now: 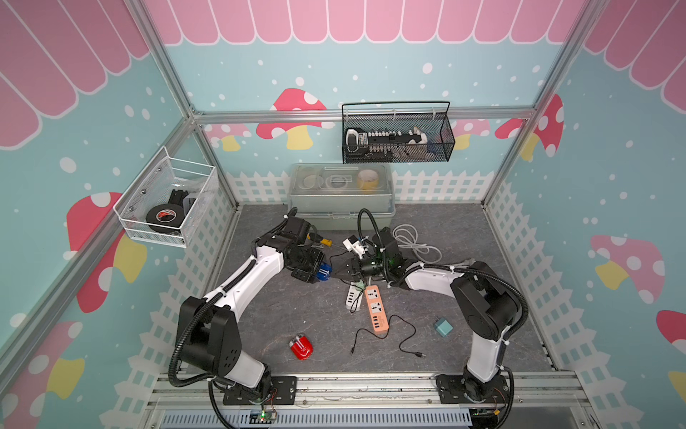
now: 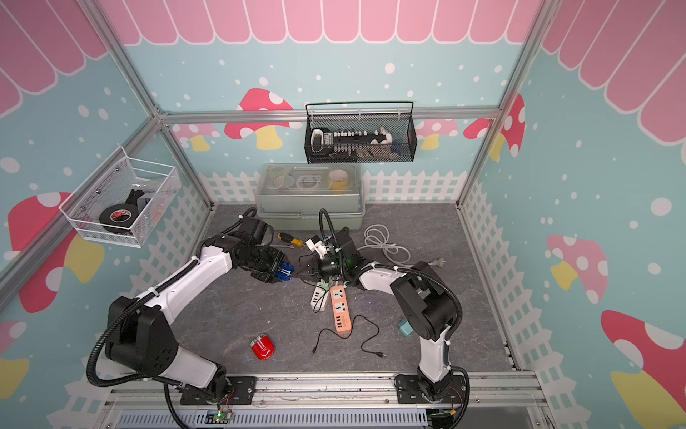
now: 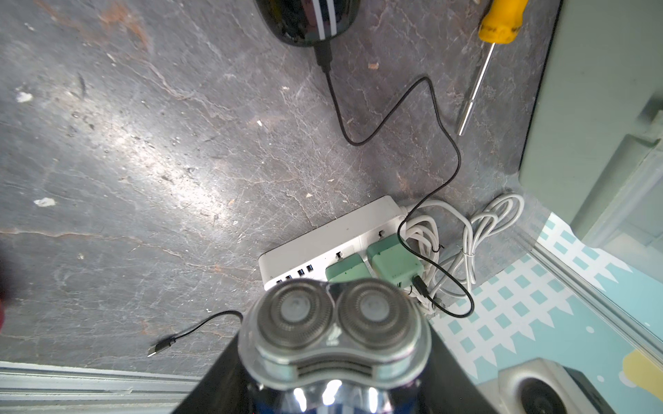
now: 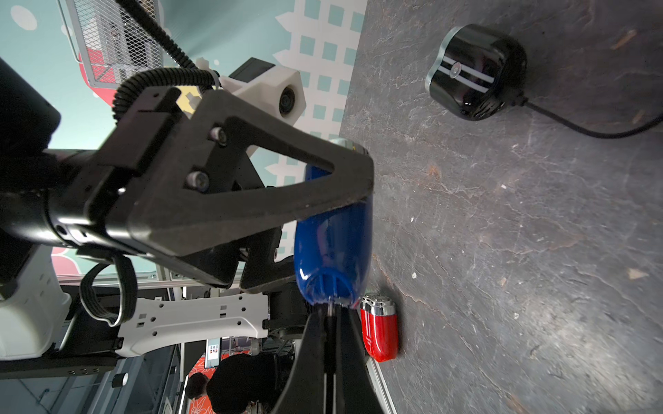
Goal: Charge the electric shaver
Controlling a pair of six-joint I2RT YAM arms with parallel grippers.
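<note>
My left gripper (image 1: 314, 264) has its fingers around the blue electric shaver, held above the floor with its twin chrome heads filling the bottom of the left wrist view. My right gripper is shut, its tips at the lower end of the blue shaver. A black electric shaver (image 4: 476, 72) rests on the floor, its cable running to a green adapter (image 3: 392, 260) on the white power strip (image 3: 317, 234). A red shaver (image 1: 301, 347) lies at the front left.
An orange power strip (image 1: 377, 314), loose cables and a teal block (image 1: 443, 326) lie at front centre and right. A yellow screwdriver (image 3: 500, 20) lies near the translucent toolbox (image 1: 341, 200) at the back. The front left floor is mostly clear.
</note>
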